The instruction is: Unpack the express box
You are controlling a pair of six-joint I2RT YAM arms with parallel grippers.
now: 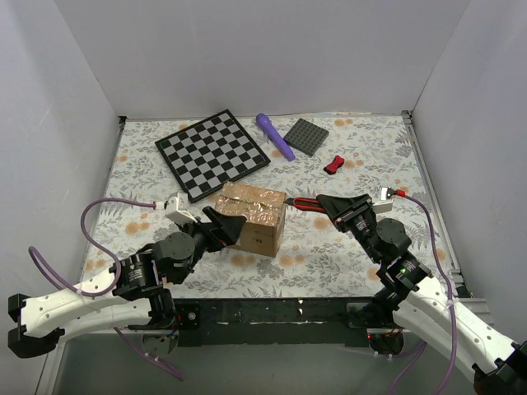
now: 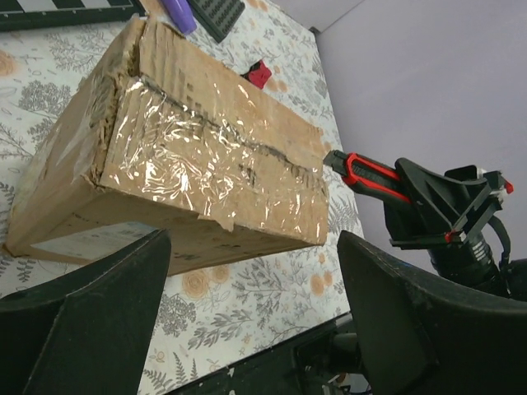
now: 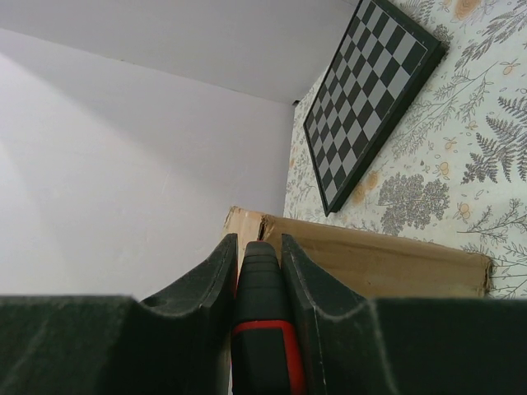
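A brown cardboard box (image 1: 255,210) stands on the patterned tabletop, its upper face covered by shiny clear tape (image 2: 210,160). My left gripper (image 1: 234,230) hovers at the box's near left side. In the left wrist view its fingers (image 2: 107,309) are spread apart, the box beyond them and nothing between. A red-and-black utility knife (image 1: 306,203) is clamped in my right gripper (image 1: 323,206), its tip pointing left at the box's right edge. From the right wrist view, the knife (image 3: 262,309) sits between the closed fingers; whether the tip touches the box cannot be told.
Behind the box lie a black-and-white checkered board (image 1: 212,154), a purple microphone-shaped object (image 1: 274,137) and a dark grey pad (image 1: 305,137). A small red-and-black item (image 1: 334,164) rests farther right. The table's right side is mostly bare.
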